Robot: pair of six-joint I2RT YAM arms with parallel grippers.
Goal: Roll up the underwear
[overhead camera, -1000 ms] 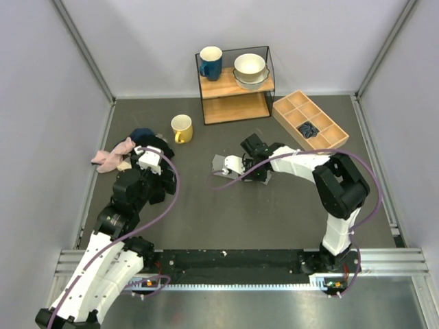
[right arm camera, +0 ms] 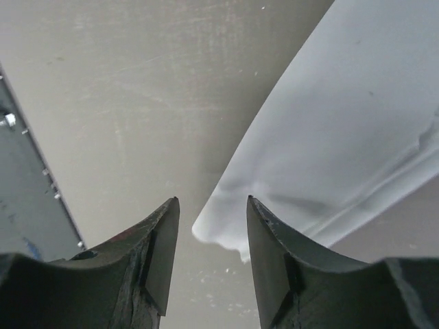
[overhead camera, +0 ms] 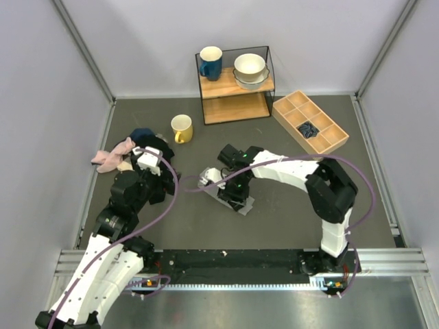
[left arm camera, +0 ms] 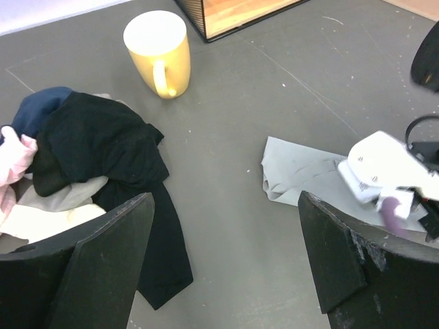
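The grey underwear (left arm camera: 309,175) lies as a folded, flat strip on the dark table, angled under the right arm in the top view. In the right wrist view its pale end (right arm camera: 322,137) reaches between the fingertips of my right gripper, which is part open just at that end; I cannot tell if they touch it. My left gripper stands open with nothing between its fingers, near the pile of dark, pink and cream clothes (left arm camera: 96,137) at the left.
A yellow mug (overhead camera: 182,127) stands at the back left, a wire shelf (overhead camera: 233,106) with mug and bowls behind it. A compartment box (overhead camera: 302,113) with a dark rolled item lies at the back right. The front centre of the table is clear.
My right gripper has moved left and toward the table's front. The grey underwear has turned to a steeper angle and shifted with it. The left arm has stayed still.
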